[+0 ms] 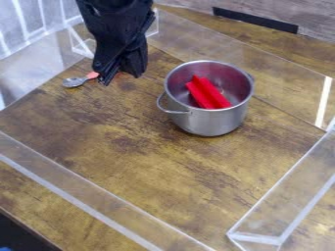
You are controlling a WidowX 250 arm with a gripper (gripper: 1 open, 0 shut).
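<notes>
My black gripper [116, 61] hangs over the upper left of the table, pointing down just above a utensil [74, 81] with a silver head and a pinkish-red handle, which it mostly hides. Whether its fingers are apart or together is hard to tell from this view. Right of it stands a steel pot [206, 120] with a handle on its left side and a red object [207, 93] lying inside.
The wooden table [144, 186] is clear in the middle and front. Clear plastic strips run along the left, right and back. A dark panel lines the back right edge.
</notes>
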